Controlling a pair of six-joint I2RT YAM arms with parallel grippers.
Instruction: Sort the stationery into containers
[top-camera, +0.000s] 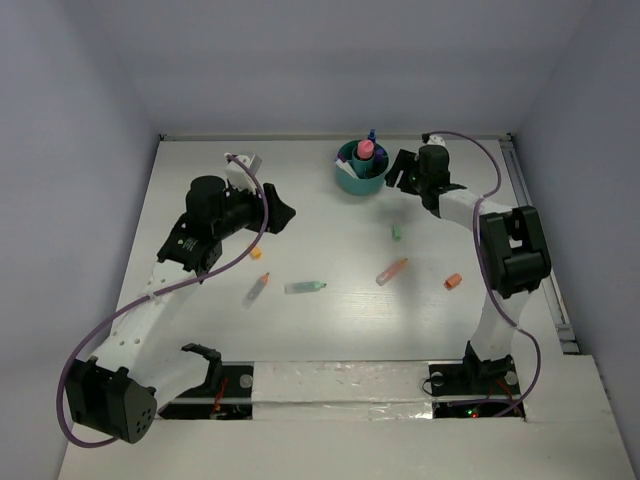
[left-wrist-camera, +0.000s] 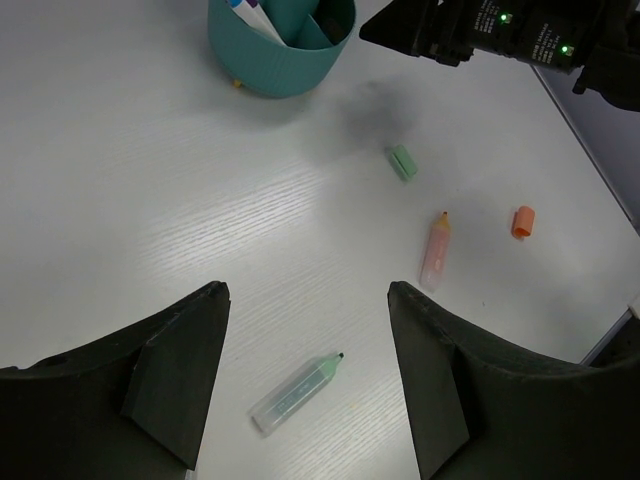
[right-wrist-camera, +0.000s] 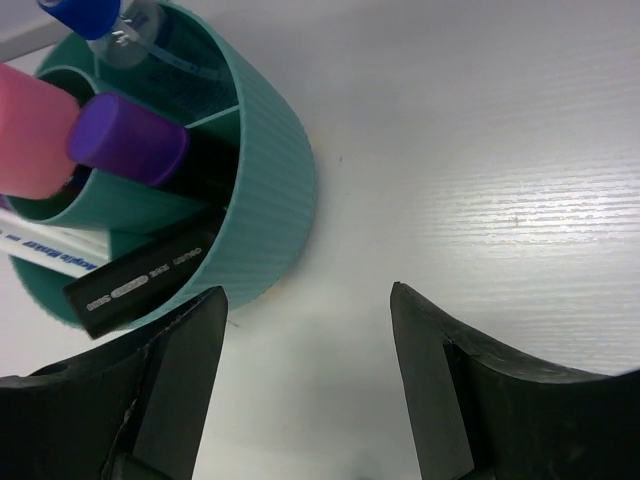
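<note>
A teal divided container (top-camera: 360, 182) at the back holds several items, among them a pink cylinder (right-wrist-camera: 30, 130), a purple cap (right-wrist-camera: 125, 140) and a black item (right-wrist-camera: 135, 275). My right gripper (top-camera: 398, 168) is open just right of it, nothing between its fingers. My left gripper (top-camera: 276, 212) is open above the left half of the table, empty. Loose on the table lie a green piece (left-wrist-camera: 402, 162), a pink pen (left-wrist-camera: 435, 250), an orange piece (left-wrist-camera: 523, 222), a green pen (left-wrist-camera: 296, 394), another pen (top-camera: 256, 288) and a yellow piece (top-camera: 255, 252).
White walls surround the table (top-camera: 340, 330) at the back and both sides. The middle of the table left of the container is clear.
</note>
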